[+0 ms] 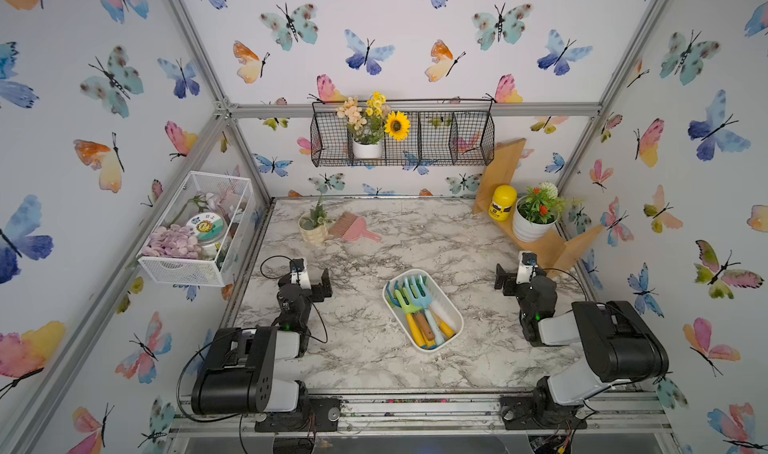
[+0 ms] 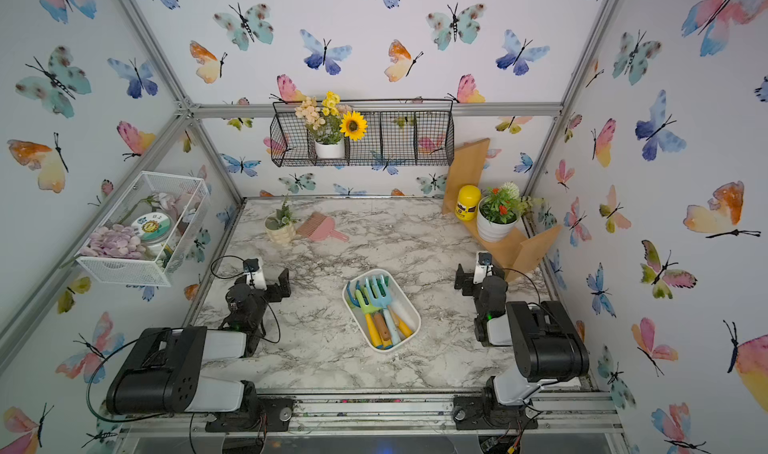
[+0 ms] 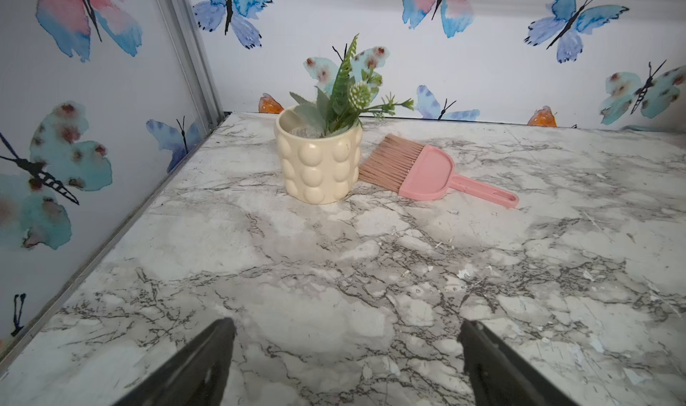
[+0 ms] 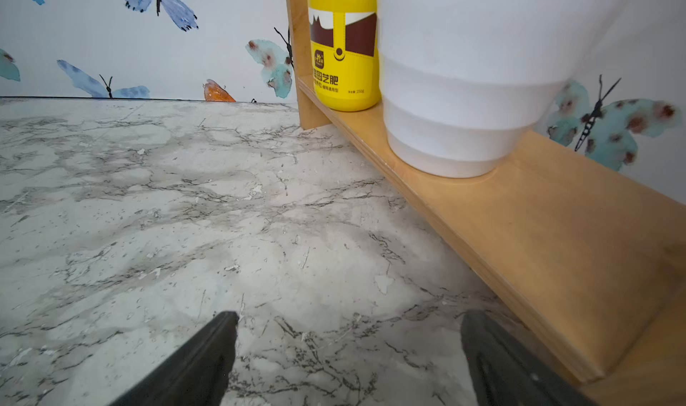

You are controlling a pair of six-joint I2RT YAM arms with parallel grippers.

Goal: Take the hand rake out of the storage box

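Note:
A white storage box (image 1: 444,342) lies on the marble table at front centre, holding several garden tools. Among them are light-blue and green forked heads, probably including the hand rake (image 1: 419,291), with yellow, wooden and blue handles. My left gripper is open and empty, raised just left of the box and facing the back of the table. My right gripper is open and empty, right of the box, facing the wooden shelf.
A cream planter (image 3: 318,166) and pink brush (image 3: 428,173) stand or lie at back left. The wooden shelf (image 4: 543,234) with a yellow canister (image 4: 343,63) and white pot (image 4: 457,120) is at right. A mesh basket (image 1: 184,271) hangs left. The table's middle behind the box is clear.

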